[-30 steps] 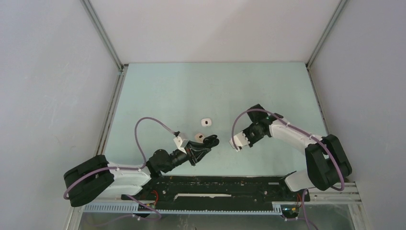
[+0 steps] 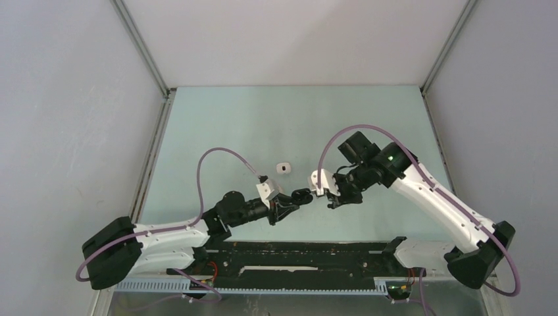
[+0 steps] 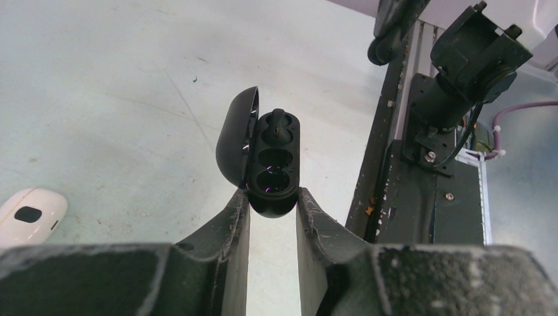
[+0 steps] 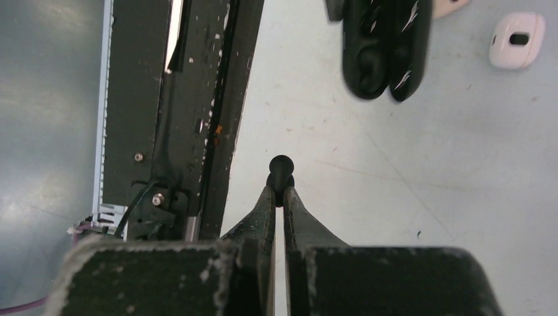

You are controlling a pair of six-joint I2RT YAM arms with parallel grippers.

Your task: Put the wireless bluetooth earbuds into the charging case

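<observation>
The black charging case (image 3: 273, 197) is gripped at its base by my left gripper, its lid (image 3: 237, 141) open to the side. Empty wells show in its near part, and what looks like a black earbud sits in the far well. My right gripper is shut on a small black earbud (image 4: 281, 170), whose round head sticks out past the fingertips. In the right wrist view the case (image 4: 368, 56) is blurred, up and to the right of that earbud, apart from it. From above, the case (image 2: 302, 197) is close to the right wrist, which hides the right fingertips.
A small white case (image 2: 283, 168) with a dark spot lies on the table behind the grippers. Part of a second pale object (image 4: 449, 5) shows beside the black case in the right wrist view. The dark rail (image 2: 296, 260) runs along the front; the far table is clear.
My left gripper has carried the case rightward, and its arm now covers the second pale object from above. The right gripper has moved left, so the gap between them has narrowed.
</observation>
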